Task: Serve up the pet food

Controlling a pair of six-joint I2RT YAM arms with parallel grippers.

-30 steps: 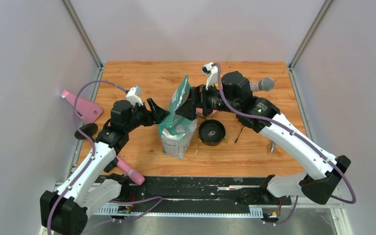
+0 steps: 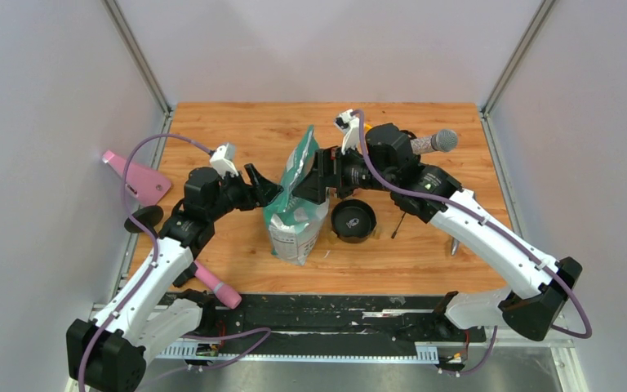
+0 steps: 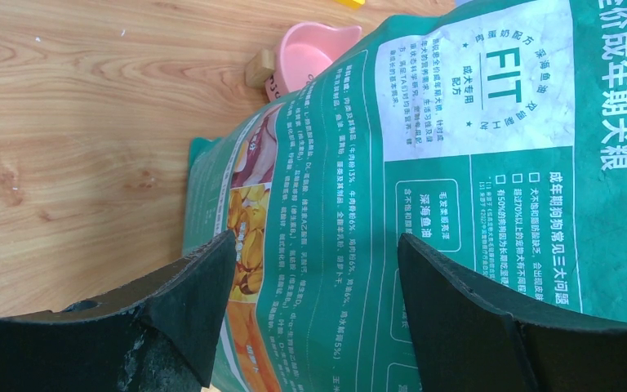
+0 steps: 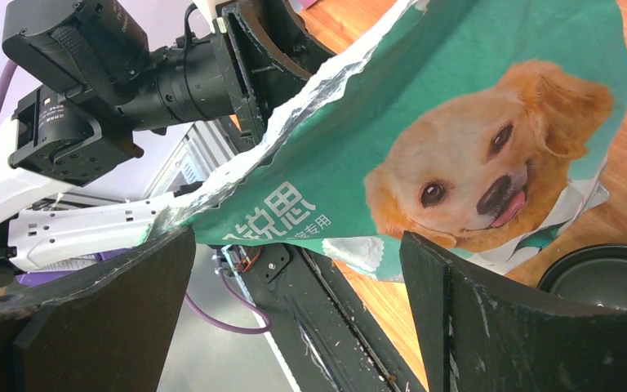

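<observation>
The green pet food bag (image 2: 295,224) stands on the wooden table between my two arms, its top edge crimped and leaning away. In the right wrist view the bag (image 4: 473,155) shows a puppy picture and a silvery upper seam. My left gripper (image 2: 268,186) is open at the bag's left side; its fingers (image 3: 184,286) spread before the printed panel in the left wrist view. On the bag's other side my right gripper (image 2: 315,181) is open, nothing held between its fingers. A black bowl (image 2: 353,220) sits on the table just right of the bag.
A pink cup (image 3: 306,53) stands behind the bag. A microphone (image 2: 436,141) lies beyond the right arm. Pink dryer-like pieces (image 2: 140,180) and a pink handle (image 2: 218,286) lie at the left. The front right of the table is mostly clear.
My right gripper has shifted slightly left. The left arm, bag and bowl look unmoved.
</observation>
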